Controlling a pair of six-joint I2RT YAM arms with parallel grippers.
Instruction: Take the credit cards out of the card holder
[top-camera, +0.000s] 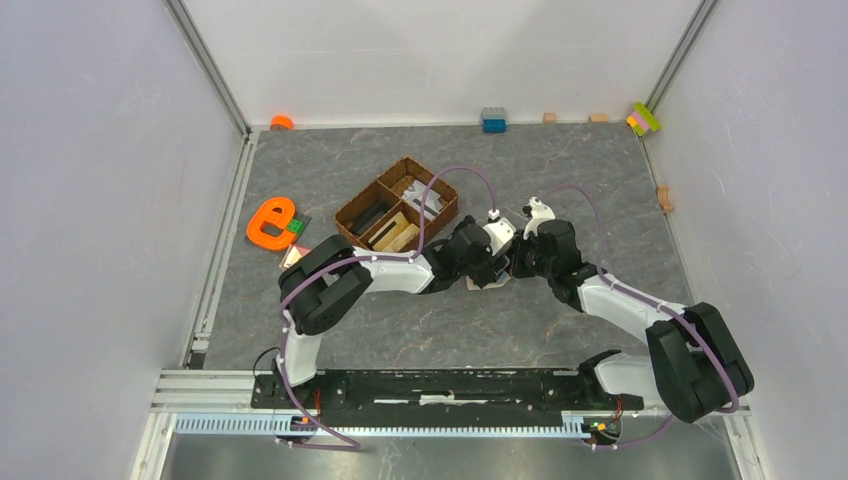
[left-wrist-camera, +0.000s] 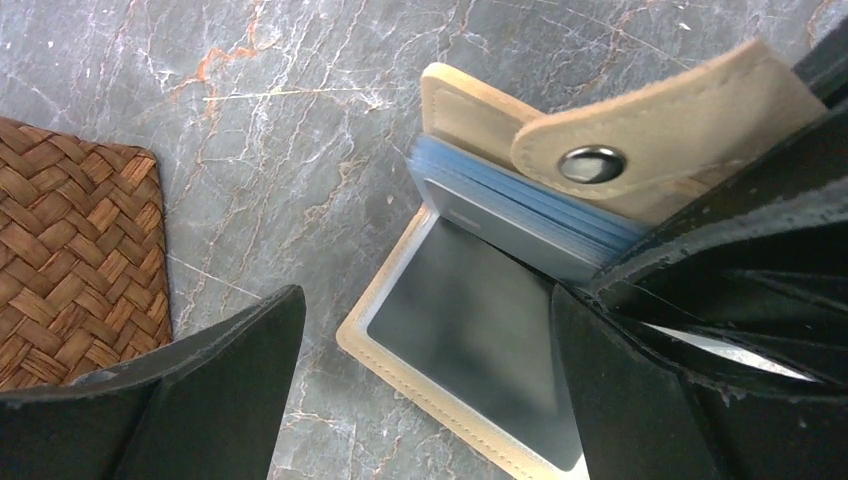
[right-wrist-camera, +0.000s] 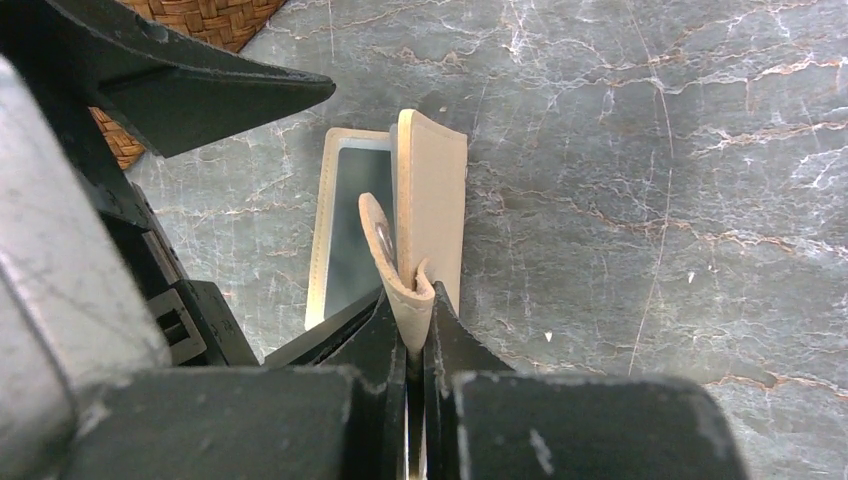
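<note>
The tan card holder (left-wrist-camera: 400, 365) is unfolded, one dark-windowed flap low and the other part raised. Blue-edged cards (left-wrist-camera: 520, 215) sit in a stack inside it, below a strap with a metal snap (left-wrist-camera: 592, 164). In the right wrist view, the holder's strap (right-wrist-camera: 405, 300) runs down between the fingers of my right gripper, which is shut on it. My left gripper is open, its fingers spread over the dark flap with nothing gripped. From above, both grippers meet over the card holder (top-camera: 488, 284) and mostly cover it.
A woven divided box (top-camera: 350, 207) stands to the left, close by the left arm. An orange letter toy (top-camera: 266, 222) lies farther left, and small blocks (top-camera: 494, 126) line the back edge. Front and right areas of the table are clear.
</note>
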